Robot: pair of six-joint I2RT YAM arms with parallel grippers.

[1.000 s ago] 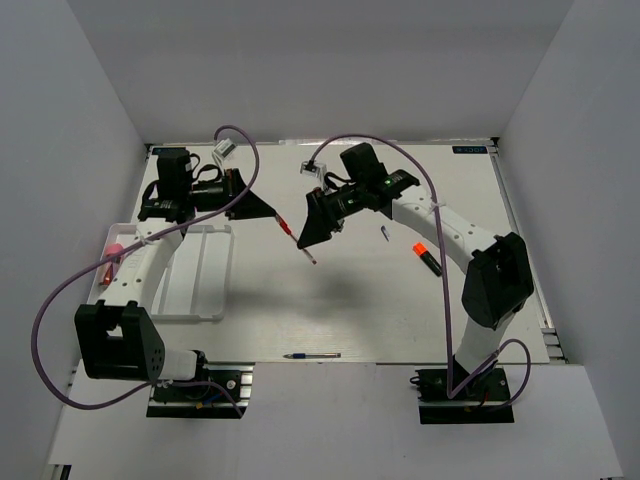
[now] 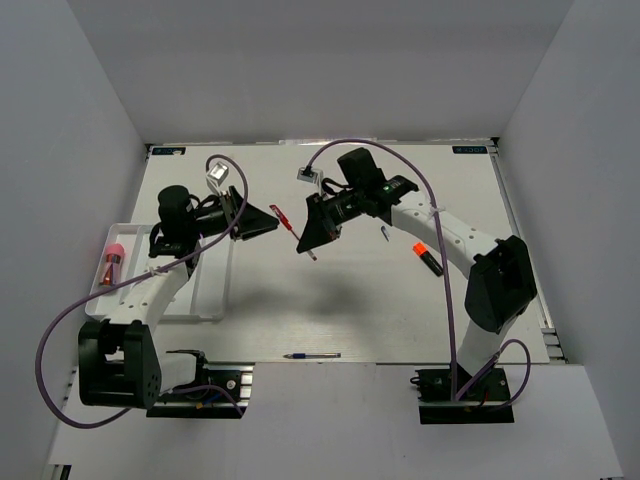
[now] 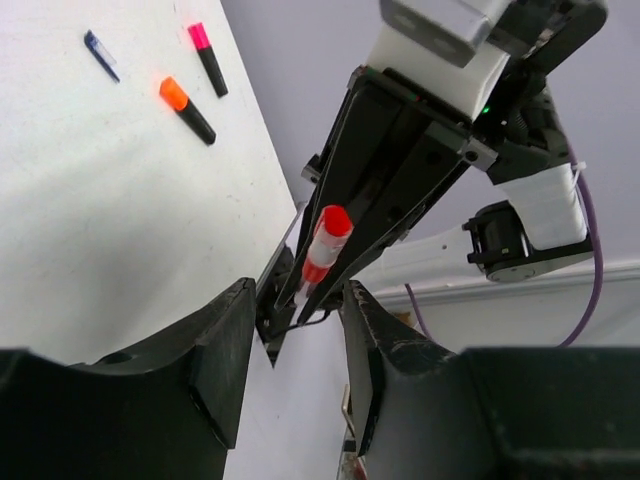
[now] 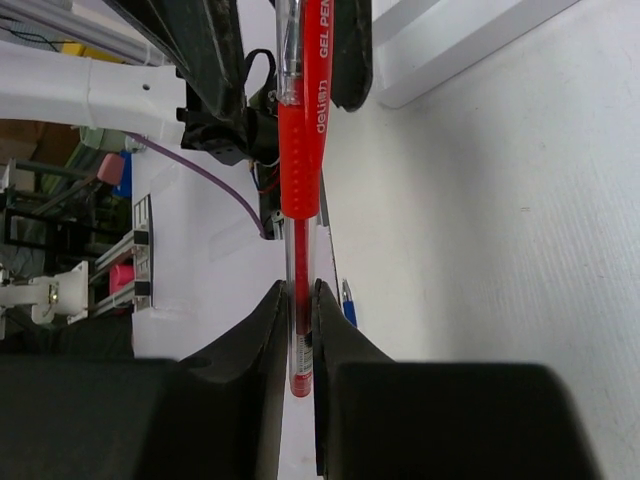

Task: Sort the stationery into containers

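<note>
A red gel pen (image 2: 290, 226) with a clear barrel hangs tilted above the table. My right gripper is shut on the clear barrel (image 4: 299, 345), and the red cap (image 4: 303, 150) points toward the left arm. My left gripper is part open with a small gap. Beyond its fingertips the pen's red end (image 3: 335, 220) shows against the right gripper. In the top view the left gripper (image 2: 270, 222) is close beside the cap. The white tray (image 2: 215, 290) with compartments stands at the left, partly covered by the left arm.
A pink item (image 2: 113, 252) lies in the tray's left compartment. An orange and black marker (image 2: 428, 258), a small blue pen (image 2: 385, 233) and a pink and black marker (image 3: 208, 58) lie to the right. Another blue pen (image 2: 312, 356) lies at the front edge. The table's middle is clear.
The left gripper was at the pen's red end; now it stands slightly lower in the top view, open and off it. The right gripper and pen have barely moved.
</note>
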